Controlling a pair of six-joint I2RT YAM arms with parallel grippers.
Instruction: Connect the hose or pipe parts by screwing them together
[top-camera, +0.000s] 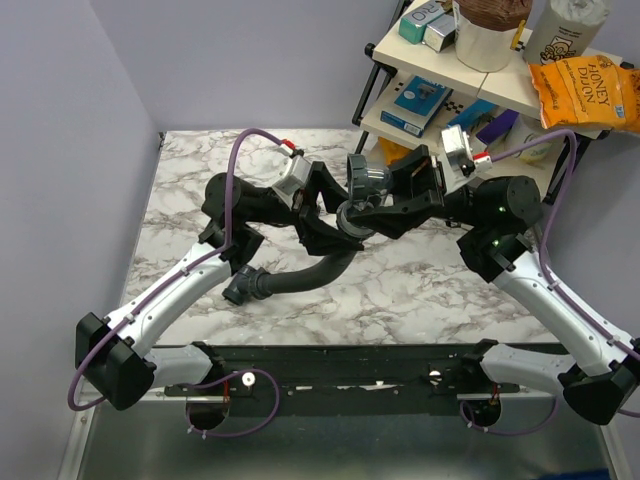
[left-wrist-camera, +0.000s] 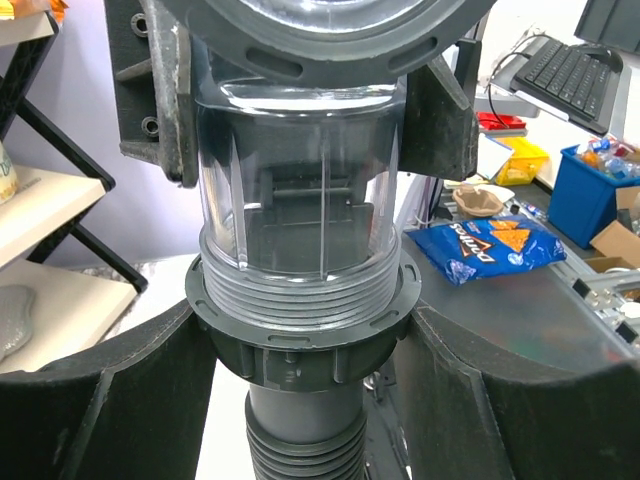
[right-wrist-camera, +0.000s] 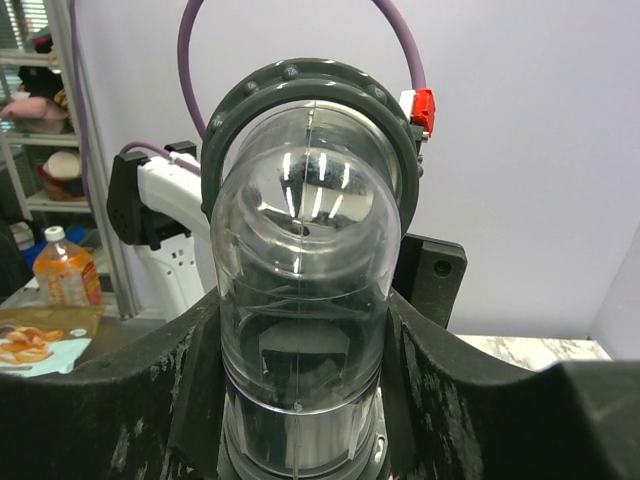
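My left gripper is shut on the dark threaded collar (left-wrist-camera: 300, 370) at the end of the ribbed grey hose (left-wrist-camera: 305, 430). Above it stands a clear fitting (left-wrist-camera: 300, 170) with a dark top ring (left-wrist-camera: 330, 45), seated at the collar. In the right wrist view the clear fitting (right-wrist-camera: 305, 250) fills the space between the fingers of my right gripper; whether they press on it I cannot tell. In the top view both grippers meet at the fitting (top-camera: 365, 175), and the dark hose (top-camera: 305, 280) curves down-left to an end piece (top-camera: 240, 287) over the counter.
A cluttered shelf unit (top-camera: 465, 65) stands at the back right. Walls border the marble worktop (top-camera: 450, 310), which is clear at the front and back left.
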